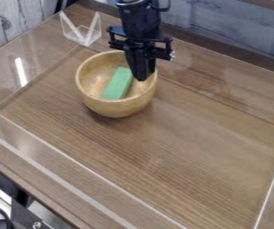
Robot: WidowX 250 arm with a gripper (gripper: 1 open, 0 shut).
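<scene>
A wooden bowl (101, 106) sits on the wooden table left of centre, with a green oblong object (118, 82) lying inside it. My black gripper (140, 68) hangs above the right rim of the bowl, its narrow tip pointing down, shut, with nothing visible between its fingers. Whether the tip touches the rim cannot be told.
The right and front of the table (200, 161) are clear. A clear plastic object (80, 27) stands at the back left, and another lies at the left edge. Dark cables are at the lower left corner.
</scene>
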